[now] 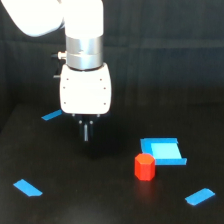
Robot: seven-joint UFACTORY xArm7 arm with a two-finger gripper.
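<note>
The white arm hangs in the upper left of the camera view, its gripper (86, 128) pointing down above the dark table, left of a red hexagonal block (145, 167). The small dark fingers are hard to make out, so I cannot tell whether they are open or shut. The block stands at the lower left of a pale square bordered with blue tape (164, 152), partly in front of its lower left corner.
Blue tape strips lie at the left back (52, 114), front left (28, 188) and front right (200, 197) on the table (100, 200). The middle and front of the table are clear.
</note>
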